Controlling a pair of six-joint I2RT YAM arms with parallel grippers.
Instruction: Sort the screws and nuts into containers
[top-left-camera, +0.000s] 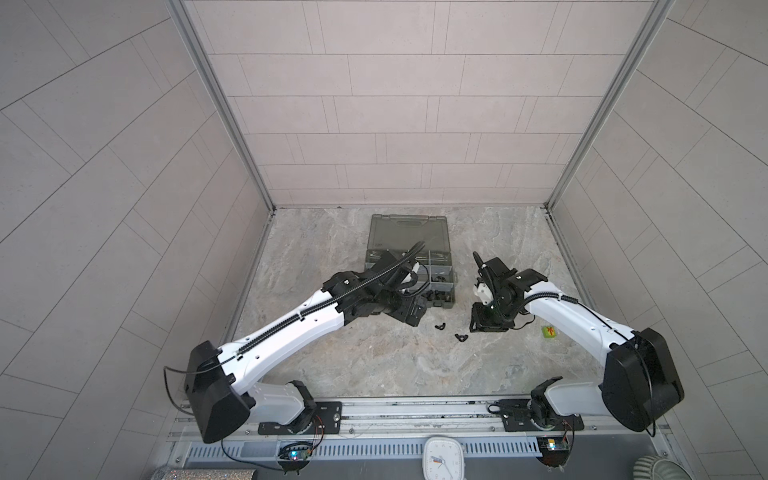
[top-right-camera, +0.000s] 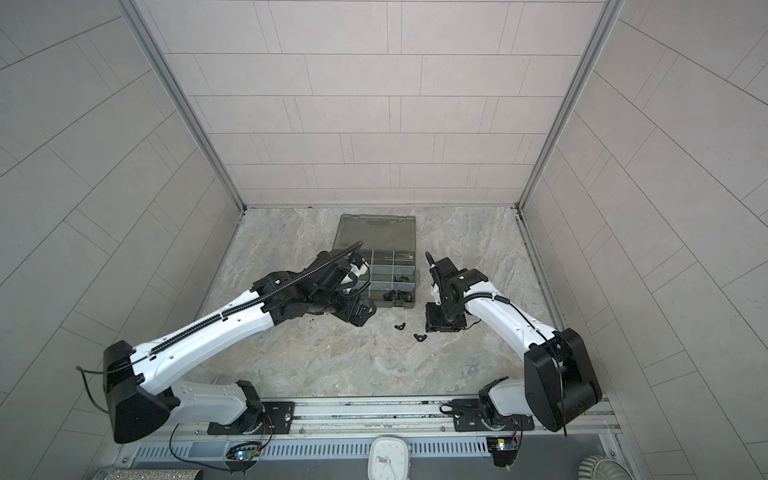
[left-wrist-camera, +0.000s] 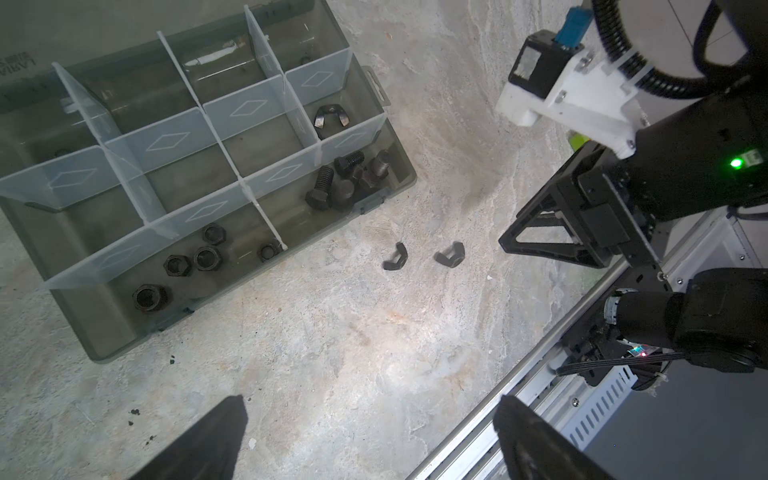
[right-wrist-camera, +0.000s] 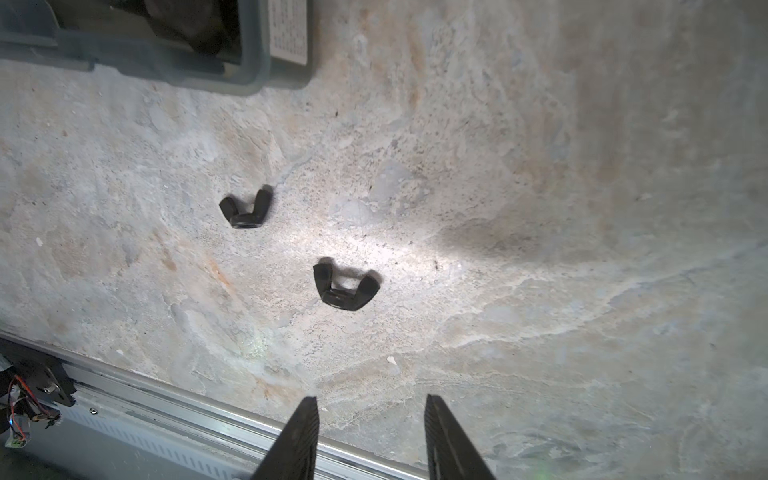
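Two dark wing nuts lie apart on the stone-look table: the nearer wing nut (right-wrist-camera: 344, 296) and a smaller-looking wing nut (right-wrist-camera: 246, 214) closer to the box. The grey compartment box (left-wrist-camera: 364, 204) holds several hex nuts (left-wrist-camera: 206, 258) in its front left section and several bolts (left-wrist-camera: 342, 192) in the front right one. One more wing nut (left-wrist-camera: 329, 118) sits in the compartment behind the bolts. My left gripper is open and empty beside the box's front. To the right of the loose wing nuts, my right gripper is part open with nothing between its fingers.
The box lid (top-left-camera: 409, 232) lies open at the back. A small green-yellow item (top-left-camera: 549, 331) rests to the right, by the right arm. Small dark crumbs (left-wrist-camera: 134, 412) dot the table at front left. Bare table surrounds the wing nuts.
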